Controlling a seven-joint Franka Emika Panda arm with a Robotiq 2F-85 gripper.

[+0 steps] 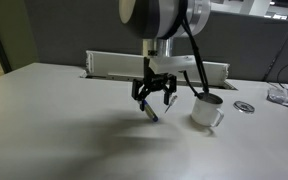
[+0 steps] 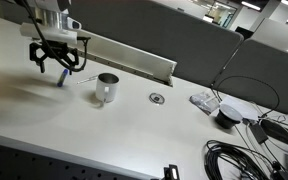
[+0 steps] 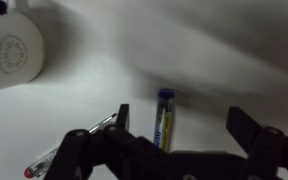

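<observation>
My gripper stands open, low over the table, with nothing held. Below it, a dark blue marker lies on the white tabletop; in the wrist view it sits between the spread fingers, nearer the left one. In exterior view 1 the same marker shows just under the fingertips. A white pen with a red end lies beside it, partly covered by the left finger in the wrist view. The white mug stands upright to the right of the gripper in exterior view 1.
A round metal lid-like disc lies beyond the mug. Black cables and a small white-topped container occupy the far right. The table's left side is bare.
</observation>
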